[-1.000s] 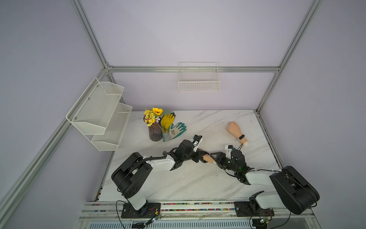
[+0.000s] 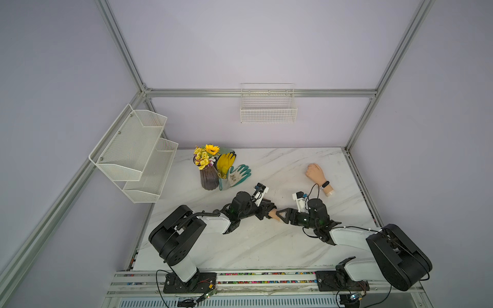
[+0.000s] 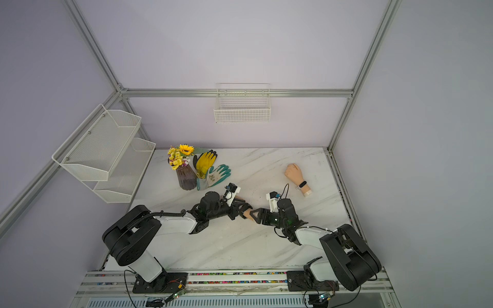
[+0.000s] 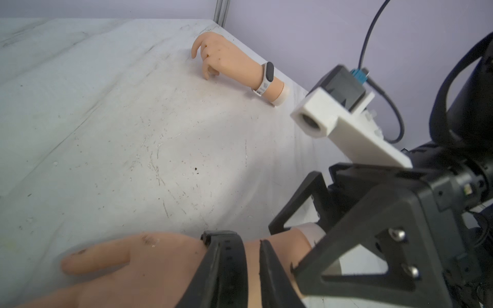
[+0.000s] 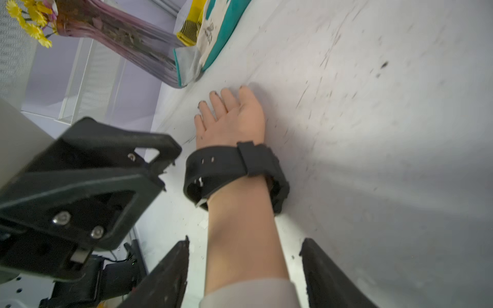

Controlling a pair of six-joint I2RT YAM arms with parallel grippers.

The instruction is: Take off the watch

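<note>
A black watch [image 5: 220, 164] loops loosely round the wrist of a fake hand [image 5: 231, 128] lying mid-table. My left gripper is shut on the watch; its fingers [image 4: 272, 272] stand either side of the dark band, though the contact itself is hard to see. From the other end, my right gripper stands part open, one finger on each side of the forearm near its pale cut end [image 5: 251, 295]. Bare skin shows between it and the watch. The watch's far underside is hidden.
A second fake hand [image 2: 316, 174] wearing a light-strapped watch [image 4: 265, 79] lies at the back right. At the back left stand a flower vase [image 2: 209, 178] and work gloves [image 2: 238, 175]. The front tabletop [image 2: 272, 251] is clear.
My right gripper was at the forearm, moved left, and is at the forearm's end. My left gripper shifted slightly left earlier and has stayed almost still since.
</note>
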